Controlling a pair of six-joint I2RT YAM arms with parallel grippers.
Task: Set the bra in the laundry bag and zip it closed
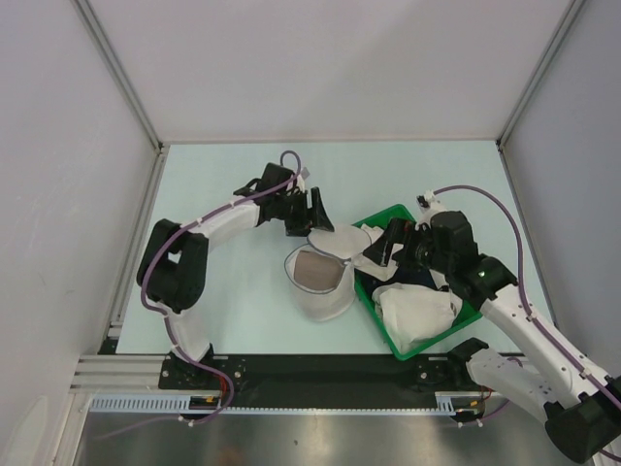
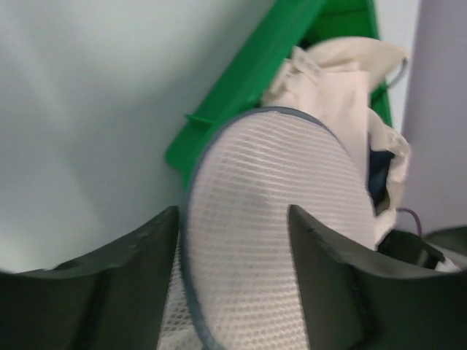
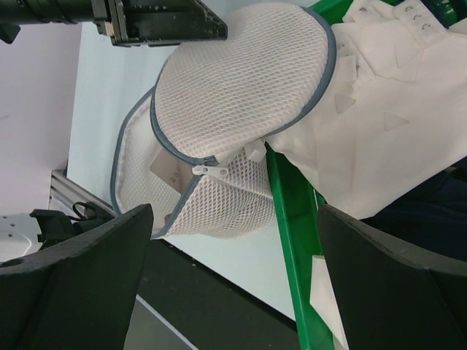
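Observation:
The mesh laundry bag lies left of the green bin, its round top flap folded up with a grey zip band and a white zipper pull. A tan item shows inside the bag's opening. My left gripper is at the far edge of the flap, fingers apart on either side of the edge in the left wrist view. My right gripper hangs open over the bin's left edge, beside the flap and zipper.
The green bin holds white and beige garments and dark cloth. The table's left and back are clear. Black rails run along the front edge.

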